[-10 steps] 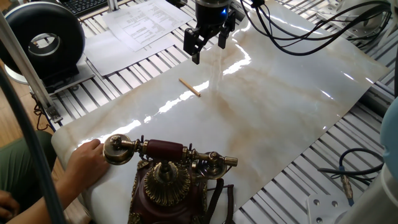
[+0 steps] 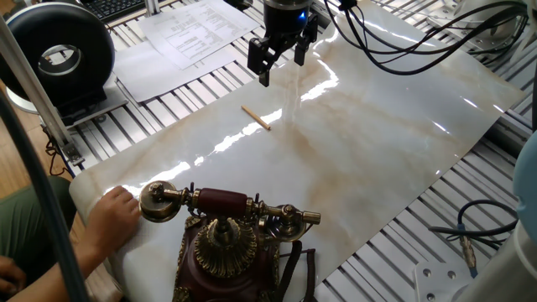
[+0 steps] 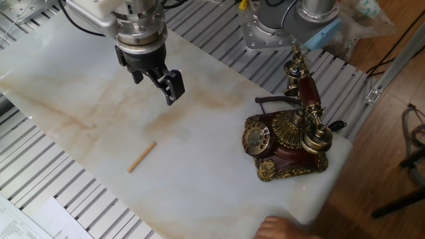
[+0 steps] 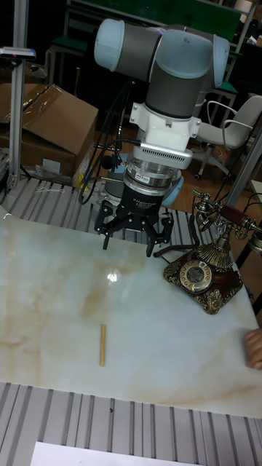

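Observation:
An old-style telephone [image 3: 292,136] in dark red and brass stands on the marble-patterned sheet, its handset [image 2: 223,201] lying across the cradle. A thin wooden stick [image 3: 141,157] rests flat on the same sheet, well apart from the telephone. My gripper [image 4: 127,241] hangs above the sheet with its black fingers [image 3: 174,87] spread. It is open, and nothing is between them. In the third exterior view the stick [image 4: 102,345] lies on the near side of the gripper, and the telephone stands to its right.
A person's hand [image 2: 114,220] rests at the sheet's edge beside the telephone. Printed papers [image 2: 195,33] and a black ring-shaped device [image 2: 57,57] lie beyond one edge. Loose black cables [image 2: 394,59] hang near the arm. Much of the sheet [image 2: 369,159] is bare.
The person's hand has shifted slightly to the left, away from the telephone. My gripper, the stick and the telephone have stayed where they were.

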